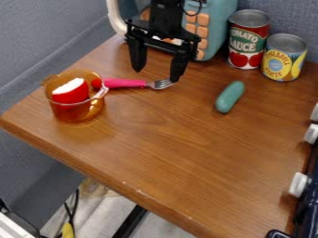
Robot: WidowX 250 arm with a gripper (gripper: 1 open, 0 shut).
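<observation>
My black gripper (pixel 158 63) hangs open above the back middle of the wooden table (pixel 168 158), its two fingers apart with nothing between them. Below it a fork (pixel 130 84) with a pink handle lies on the table. At the left an amber pot (pixel 77 110) holds a red and white object (pixel 71 91). A green oblong object (pixel 230 96) lies right of the gripper.
At the back stand a tomato can (pixel 247 40), a yellow can (pixel 284 58) and a teal and orange item (pixel 210 28). A dark appliance with white knobs (pixel 306 204) lines the right edge. The front middle of the table is clear.
</observation>
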